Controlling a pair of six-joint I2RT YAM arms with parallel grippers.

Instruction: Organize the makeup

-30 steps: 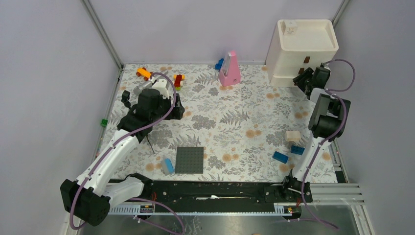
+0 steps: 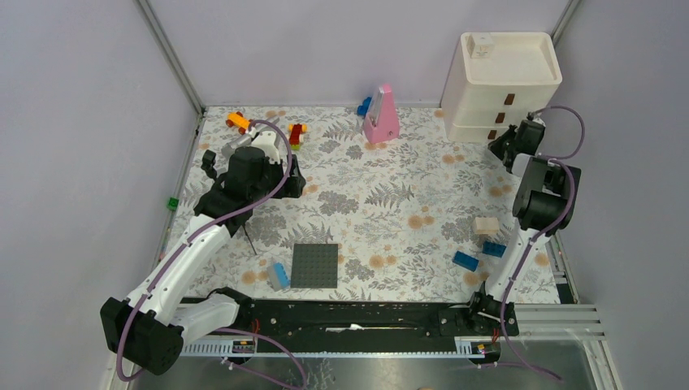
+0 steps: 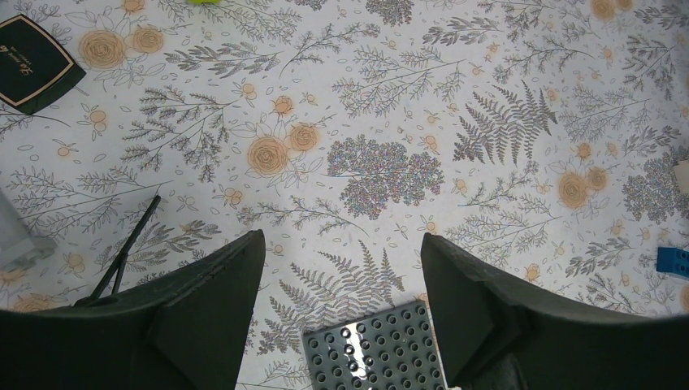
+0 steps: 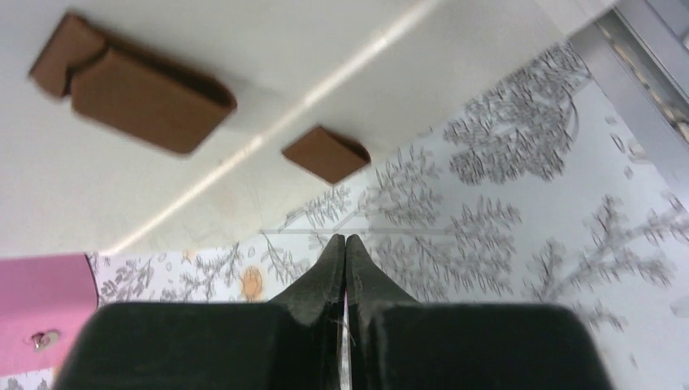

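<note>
A white drawer unit (image 2: 508, 61) with brown tab pulls stands at the back right. In the right wrist view two pulls (image 4: 153, 104) show on its pale fronts. My right gripper points at the lower front, shut, with nothing seen between its fingers, just short of the lower pull (image 4: 325, 156). My left gripper hangs open over the patterned table at the left, with nothing between its fingers. A dark compact-like item (image 3: 32, 65) lies at the upper left of the left wrist view; I cannot tell if it is makeup.
A pink metronome-shaped object (image 2: 383, 122) stands at the back middle. Toy vehicles (image 2: 238, 122) lie at back left. A grey baseplate (image 2: 314, 266) lies front left, blue bricks (image 2: 465, 262) and a beige block (image 2: 486, 226) front right. The middle table is clear.
My right gripper has shifted slightly toward the front of the table, down and away from the drawer unit in the top view. The left arm looks unchanged.
</note>
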